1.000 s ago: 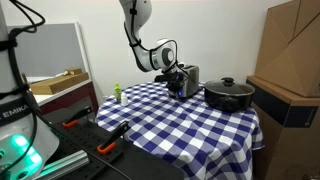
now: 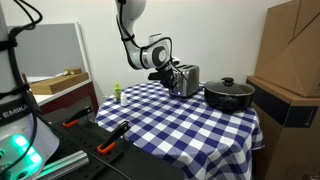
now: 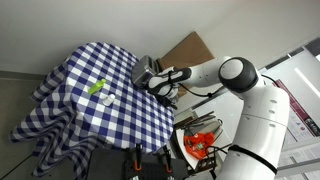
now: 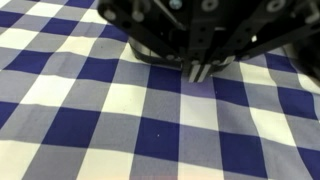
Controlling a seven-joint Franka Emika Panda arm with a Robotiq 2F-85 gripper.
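My gripper is shut, and nothing shows between its fingertips in the wrist view. It hangs low over the blue-and-white checked cloth point(image 4: 105, 125), close to the silver toaster point(image 2: 187, 75). In the second exterior view the toaster point(image 3: 143, 70) stands beside the hand. A dark, rounded edge, probably the toaster's base, runs behind the fingers in the wrist view. Whether the fingers touch the toaster or cloth, I cannot tell.
A black lidded pot point(image 2: 228, 96) stands right of the toaster. A green object point(image 2: 117, 90) and a small white object point(image 2: 124, 99) are on the cloth's left side. The front middle of the cloth is clear. Cardboard boxes point(image 2: 285, 85) rise at the right.
The arm and gripper have shifted left in exterior view 1, from in front of the toaster to its left side. The toaster, pot and small objects look unmoved.
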